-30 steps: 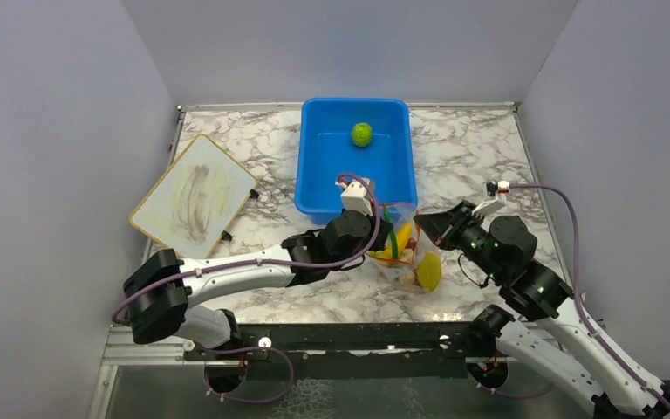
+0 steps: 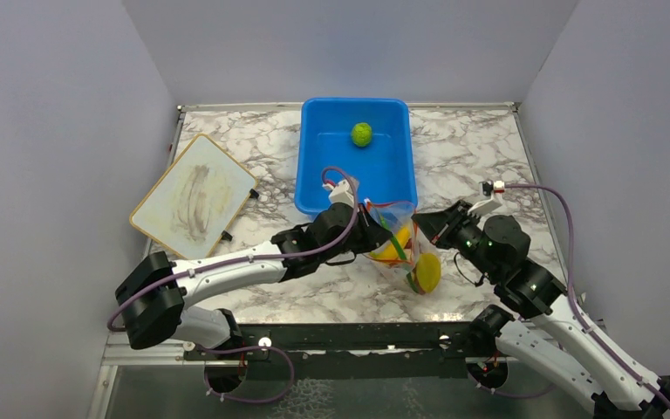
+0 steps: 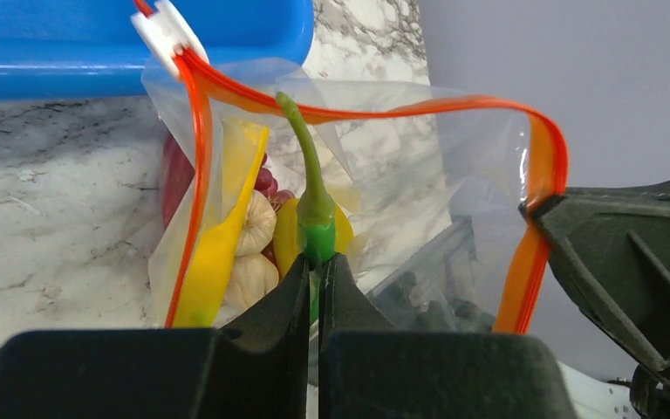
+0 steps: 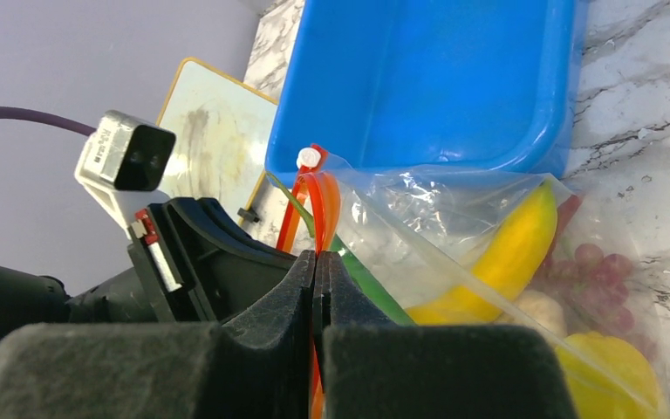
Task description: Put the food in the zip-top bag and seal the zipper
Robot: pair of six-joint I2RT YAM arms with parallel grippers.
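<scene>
A clear zip bag [image 4: 384, 196] stands with its orange-rimmed mouth spread wide. My right gripper is shut on the orange rim at the bag's right side. Held by its stem end, a long green pepper [image 3: 316, 205] is in my left gripper, which is shut at the bag's mouth. Its body slants down toward the bag's front right in the top view; its lower end is partly hidden. Inside lie a yellow banana [image 4: 519, 240], pinkish grapes [image 4: 595, 272], pale garlic-like bulbs [image 3: 255, 223] and a round yellow item [image 4: 606, 375]. A white slider [image 3: 167, 37] sits at the rim's corner.
Behind the bag stands a blue bin [image 2: 312, 157] with a bumpy green ball [image 2: 361, 134] in it. A framed white board [image 2: 194, 198] lies at the left. Marble table [image 2: 467, 140] is bare at the back right.
My left gripper has shifted a little left and toward the front. The green pepper, nearly straight before, now slants with its lower end toward the front right. The right arm is essentially still.
</scene>
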